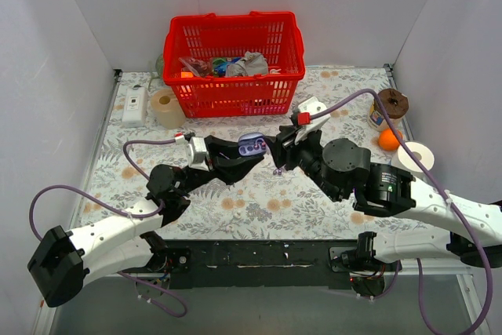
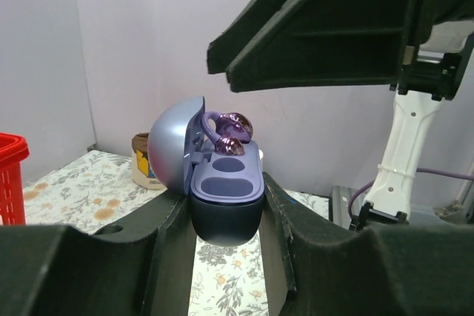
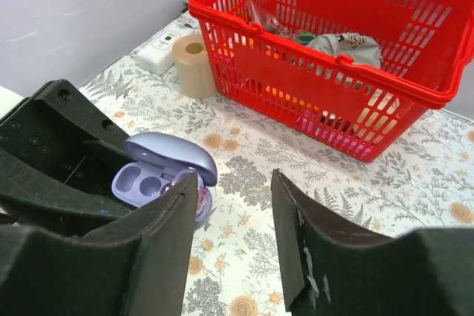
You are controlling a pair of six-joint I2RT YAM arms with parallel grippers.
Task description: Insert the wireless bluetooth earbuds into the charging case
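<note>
My left gripper is shut on the lavender charging case, holding it above the table with its lid raised. A purple earbud with a curved band lies tipped across one end of the case, not seated in the wells; two round wells beside it are empty. My right gripper stands open just beside the case, nothing between its fingers. From the left wrist view, its dark fingers hang above and right of the earbud, apart from it. Another small earbud lies on the table below, seen from the top.
A red basket with mixed items stands at the back. A tan tape roll and white power strip are left of it. An orange, a can and a white roll sit at the right. The front middle table is clear.
</note>
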